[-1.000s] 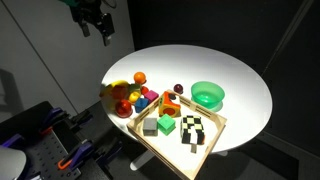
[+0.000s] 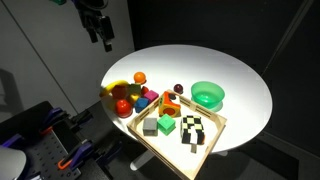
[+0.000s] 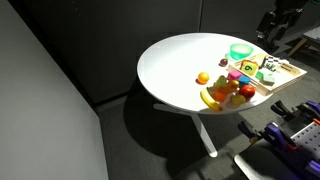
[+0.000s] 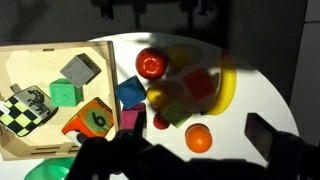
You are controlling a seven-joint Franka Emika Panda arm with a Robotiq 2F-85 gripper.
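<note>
My gripper (image 2: 101,42) hangs high above the left end of the white table, well clear of everything on it. In the wrist view its dark fingers stand far apart with nothing held between them. Below lie a red apple-like fruit (image 4: 151,64), a banana (image 4: 227,88), an orange (image 4: 199,138), a yellow fruit (image 4: 157,96), a red block (image 4: 202,83), an olive block (image 4: 177,111), a blue block (image 4: 130,92) and a pink block (image 4: 132,117). A wooden tray (image 4: 50,46) holds a grey block (image 4: 79,70), a green block (image 4: 66,93), an orange block (image 4: 95,116) and a checkered block (image 4: 30,112).
Beside the tray stands a green bowl (image 2: 208,94), apparently empty. A small dark round fruit (image 2: 179,88) lies on its own near it. The far part of the white table (image 2: 195,62) is bare. The tray reaches the table's near edge.
My gripper has shifted slightly and turned a little in exterior view 1; its two fingertips look closer together from that side. The objects on the table have not moved.
</note>
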